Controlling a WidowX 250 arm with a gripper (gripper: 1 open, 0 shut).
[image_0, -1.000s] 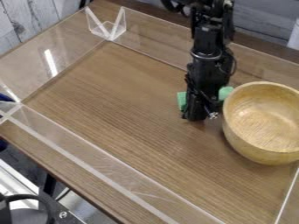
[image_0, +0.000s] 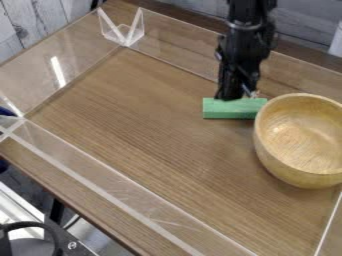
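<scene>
A green block (image_0: 230, 108) lies flat on the wooden table, directly left of a large wooden bowl (image_0: 299, 145). My black gripper (image_0: 235, 94) is just behind and above the block, shut, with nothing visible between its fingers. Its tips are small and blurred, seen against the table and the block's back edge.
The table (image_0: 134, 160) is clear across its middle and left. Clear plastic walls edge the work area, with a folded clear piece (image_0: 123, 30) in the back left corner. A dark cable lies at the lower left corner.
My gripper has moved up and back from over the green block, which now shows in full, lying beside the bowl.
</scene>
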